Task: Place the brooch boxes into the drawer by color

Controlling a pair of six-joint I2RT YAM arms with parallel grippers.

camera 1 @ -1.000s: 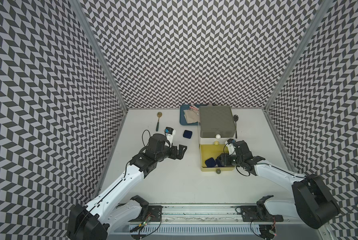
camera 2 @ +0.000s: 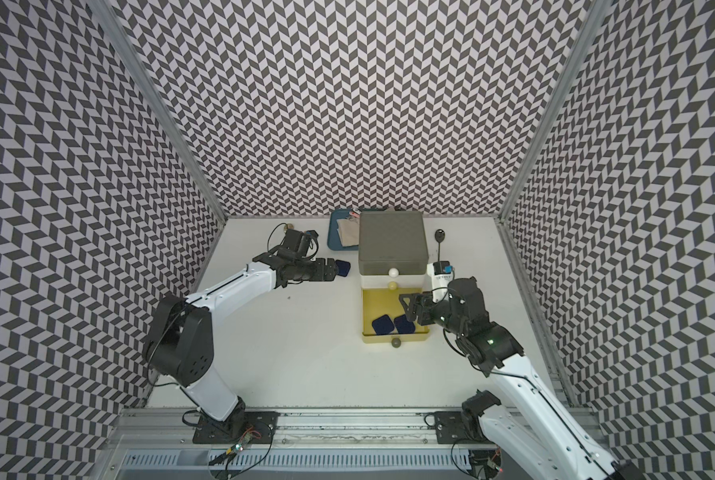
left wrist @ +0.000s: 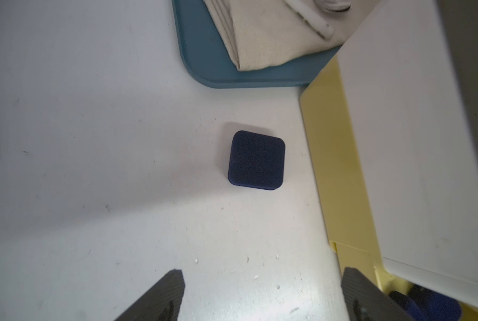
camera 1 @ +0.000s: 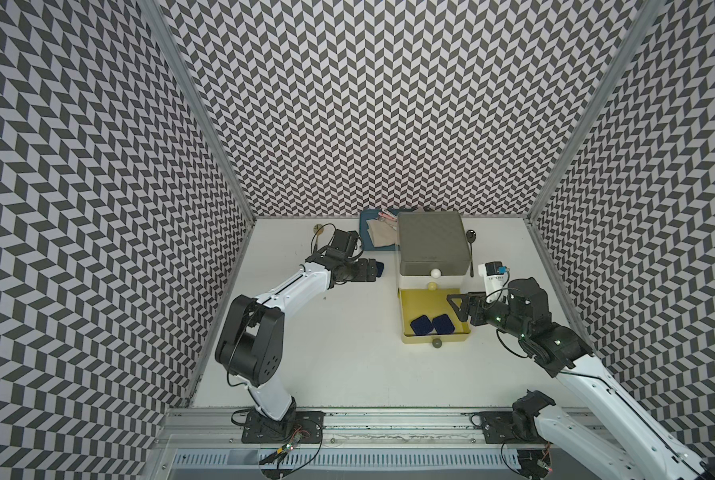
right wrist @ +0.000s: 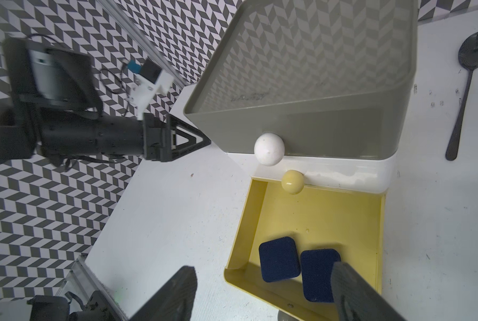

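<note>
A dark navy brooch box lies alone on the white table, left of the drawer unit. My left gripper hangs over the table just short of that box, fingers apart with nothing between them. Two more navy boxes, one at left and one at right, sit in the pulled-out yellow drawer. My right gripper is raised over that drawer, open and empty.
A teal tray with cloth and small items lies behind the box. A dark spoon lies right of the drawer unit. The front left of the table is clear.
My left arm has reached up toward the lone box, its gripper now near it. My right gripper has risen out of the drawer and moved slightly right.
</note>
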